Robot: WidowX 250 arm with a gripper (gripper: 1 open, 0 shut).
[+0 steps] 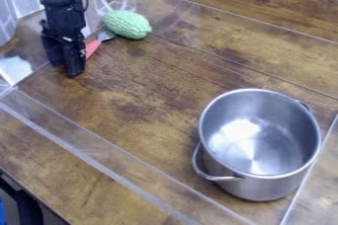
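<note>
My black gripper (69, 56) is low over the wooden table (158, 111) at the upper left, on top of a red utensil (91, 47) that lies partly hidden behind it. The fingers are dark and overlap the utensil, so I cannot tell whether they are open or closed on it. A green bumpy corn-like toy (126, 24) lies to the right and behind. A steel pot (258, 145) with side handles stands at the lower right.
Clear plastic edging runs along the table's left, back and right sides. The middle of the table is bare. A white patterned surface borders the upper left.
</note>
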